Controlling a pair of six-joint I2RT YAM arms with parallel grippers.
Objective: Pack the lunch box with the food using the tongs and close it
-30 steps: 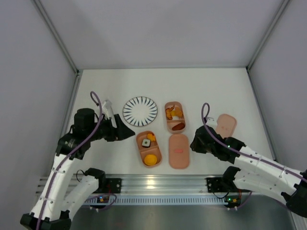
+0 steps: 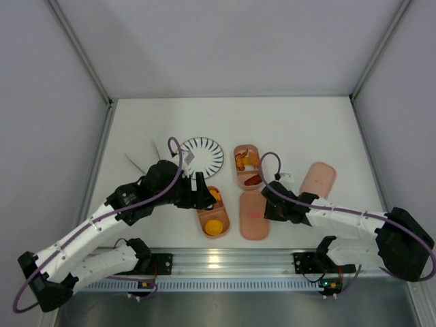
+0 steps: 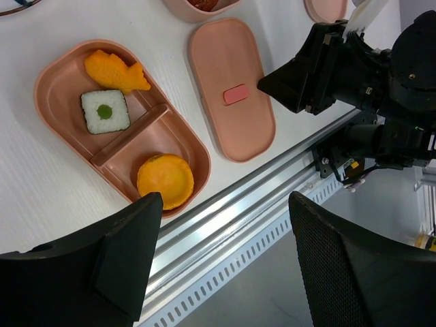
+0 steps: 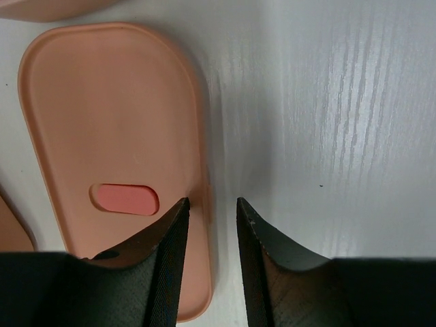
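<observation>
In the left wrist view, a two-part lunch box [image 3: 129, 144] holds an orange fish-shaped piece [image 3: 116, 71], a white rice piece with a green dot [image 3: 105, 111] and a round yellow-orange piece [image 3: 165, 180]. My left gripper [image 2: 211, 203] hangs above this box, fingers apart and empty. A lid with a pink tab [image 2: 254, 228] lies flat to the right of the box. At the lid's right edge stands my right gripper, open, its left fingertip over or against the edge; contact cannot be told. A second lunch box [image 2: 248, 167] with food lies behind the lid.
A striped white plate [image 2: 199, 159] stands at the back left, partly behind my left arm. Another lid [image 2: 318, 178] lies at the right. Thin utensils [image 2: 133, 163] rest at far left. The back of the table is otherwise clear.
My left gripper has swung right and forward, from left of the near box to above it. The right gripper has moved slightly left, to the lid's edge. Boxes and lids have not moved.
</observation>
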